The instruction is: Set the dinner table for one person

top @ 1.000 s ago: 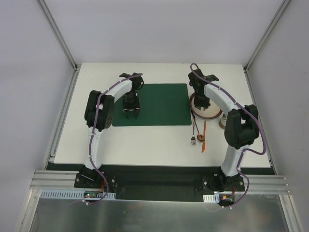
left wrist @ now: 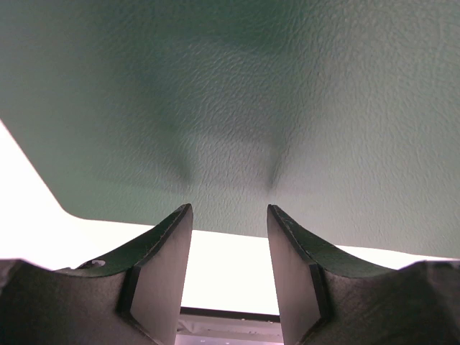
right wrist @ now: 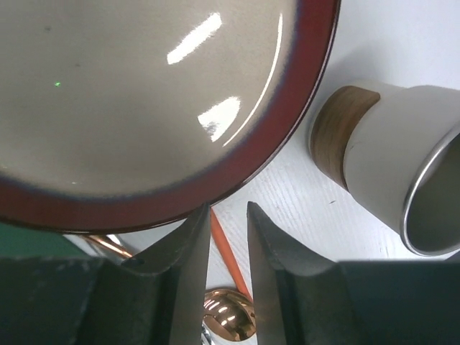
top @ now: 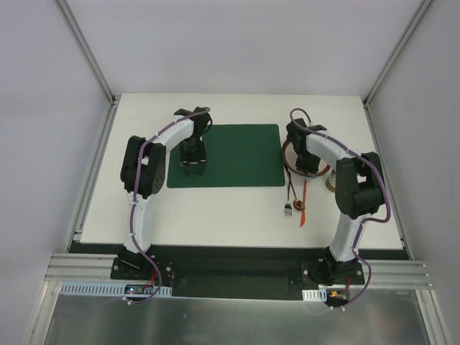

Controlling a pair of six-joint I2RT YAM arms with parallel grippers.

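Observation:
My left gripper is open, empty, over the green mat (top: 244, 154). My right gripper hovers over the front rim of the red-rimmed plate (right wrist: 122, 108), fingers part open with nothing visible held. The plate sits right of the mat. A white mug (right wrist: 388, 144) with a wooden band stands upright at its right, seen opening upward in the right wrist view. A fork (top: 287, 208), a copper spoon (right wrist: 228, 313) and an orange-handled knife (right wrist: 226, 248) lie in front of the plate.
The white table (top: 215, 215) is clear in front of the mat and along its back. Walls border the table at the back and sides.
The right arm has moved toward the front and slightly right over the plate, toward its near rim. The left arm has shifted very slightly.

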